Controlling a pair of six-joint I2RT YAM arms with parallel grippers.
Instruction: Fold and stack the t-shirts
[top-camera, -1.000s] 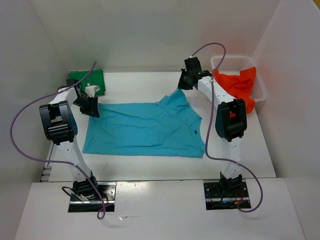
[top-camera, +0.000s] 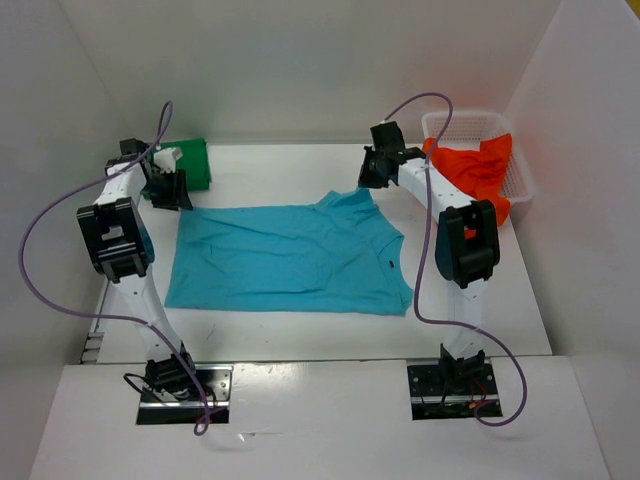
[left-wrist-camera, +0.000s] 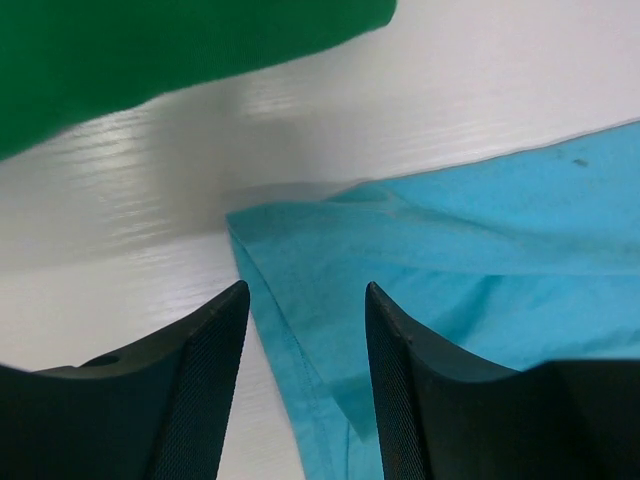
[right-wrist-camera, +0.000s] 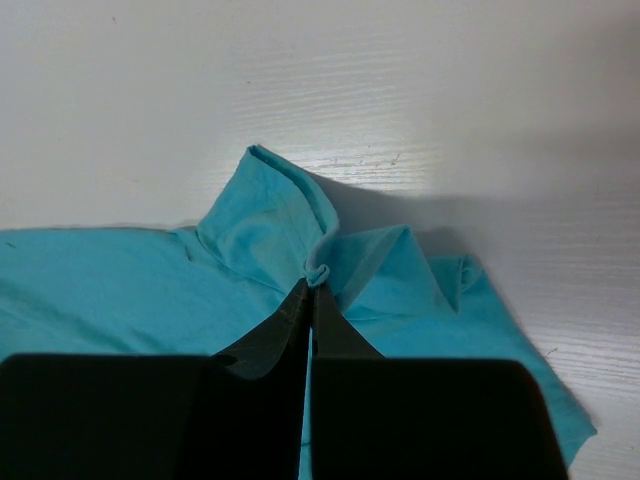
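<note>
A turquoise t-shirt (top-camera: 280, 260) lies spread across the table, its right part creased and folded. My left gripper (top-camera: 180, 202) is above its upper left corner, fingers apart with nothing between them; in the left wrist view that corner (left-wrist-camera: 290, 240) lies below the fingertips. My right gripper (top-camera: 370, 180) is at the shirt's upper right, shut; in the right wrist view a small tip of turquoise cloth (right-wrist-camera: 290, 210) shows at its fingertips, and I cannot tell whether it is held.
A green folded cloth (top-camera: 195, 160) lies at the back left. A white basket (top-camera: 455, 125) with red cloth (top-camera: 480, 170) stands at the back right. Bare table (top-camera: 275, 170) lies behind the shirt and in a strip in front.
My left gripper has moved slightly left and toward the back from its place over the shirt's corner. My right gripper has moved slightly toward the front since a second ago.
</note>
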